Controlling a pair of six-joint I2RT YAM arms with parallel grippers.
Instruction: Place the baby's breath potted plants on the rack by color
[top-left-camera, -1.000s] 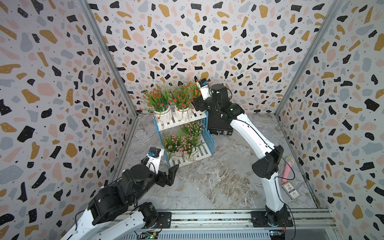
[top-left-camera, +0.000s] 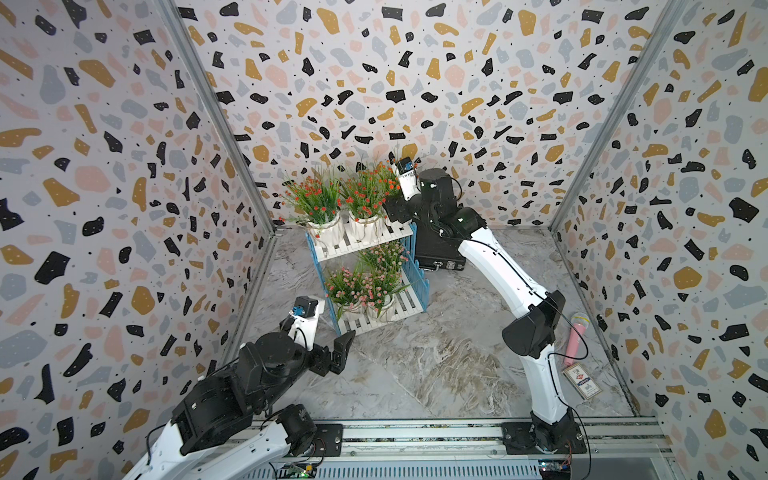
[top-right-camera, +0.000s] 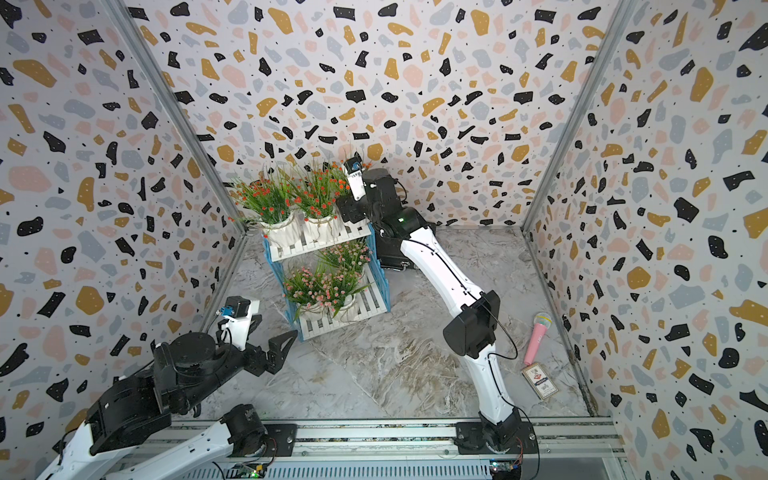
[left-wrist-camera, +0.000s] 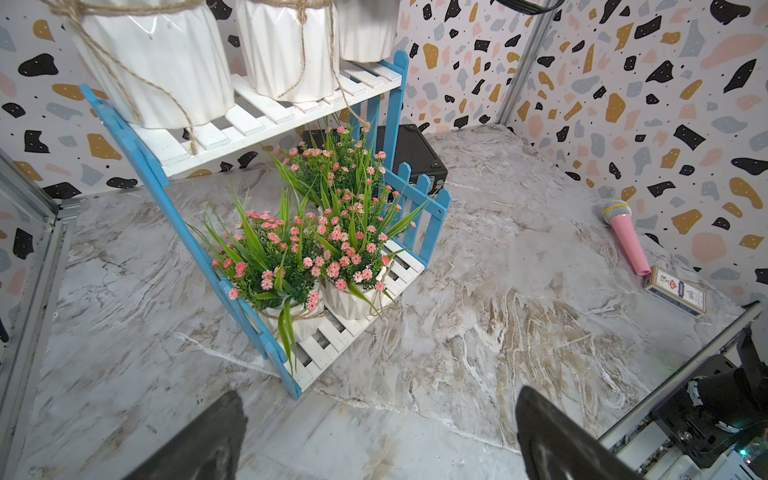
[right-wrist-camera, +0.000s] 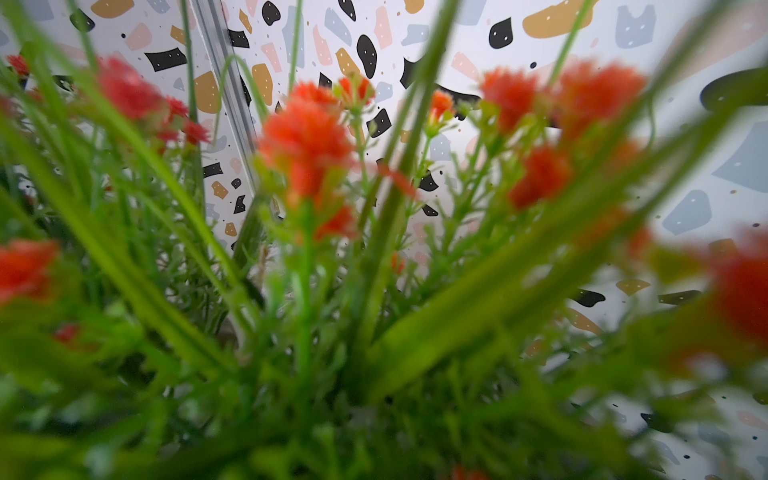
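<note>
The blue and white rack (top-left-camera: 360, 324) stands left of centre. Two white pots with red-orange flowers, a left one (top-left-camera: 324, 230) and a middle one (top-left-camera: 366, 228), are on its upper shelf. A third white pot (left-wrist-camera: 366, 28) stands behind them at the right end. Several pink-flowered plants (left-wrist-camera: 348, 248) fill the lower shelf. At the upper shelf's right end is my right gripper (top-left-camera: 392, 209), among foliage; orange blooms (right-wrist-camera: 308, 148) and leaves fill its wrist view and hide the fingers. In front of the rack my left gripper is open and empty.
A black case (top-left-camera: 440, 254) lies behind the rack's right side, beneath my right arm. Far right are a pink toy microphone (top-left-camera: 573, 340) and a small box (top-left-camera: 581, 382). Marble floor (top-left-camera: 448, 368) is clear in front of the rack.
My left gripper has drifted very slightly left and down in the view. The right arm has shifted only a hair. The plants and rack stay put.
</note>
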